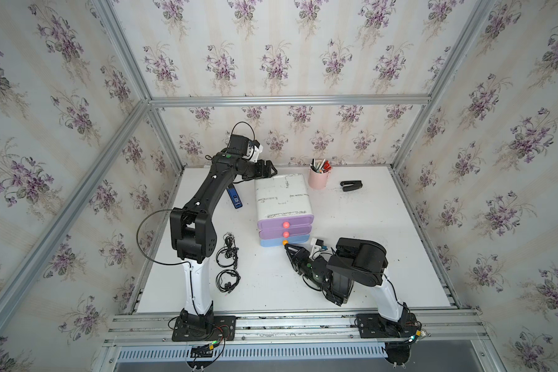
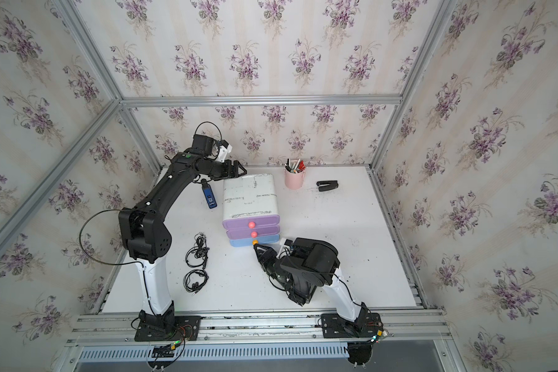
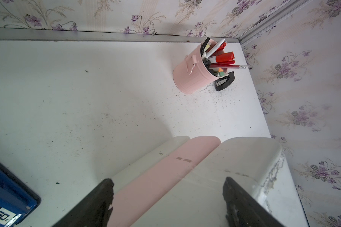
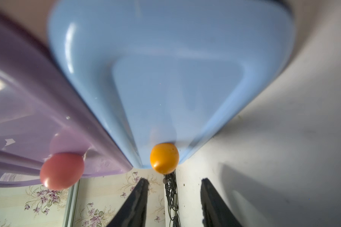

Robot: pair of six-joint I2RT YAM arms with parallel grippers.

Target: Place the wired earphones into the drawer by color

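A three-drawer box (image 1: 282, 198) stands mid-table: purple drawers with pink knobs over a blue drawer (image 4: 178, 87) with an orange knob (image 4: 164, 158). My right gripper is low in front of that knob, part open, with nothing between its fingertips in the wrist view. My left gripper is open, held high at the box's back left corner. Two coiled black earphone cables (image 1: 227, 279) (image 2: 197, 251) lie left of the box near the front.
A pink pen cup (image 1: 318, 179) and a black stapler (image 1: 351, 186) stand at the back right. A blue object (image 1: 234, 196) lies behind the left arm. The table's right side is mostly clear.
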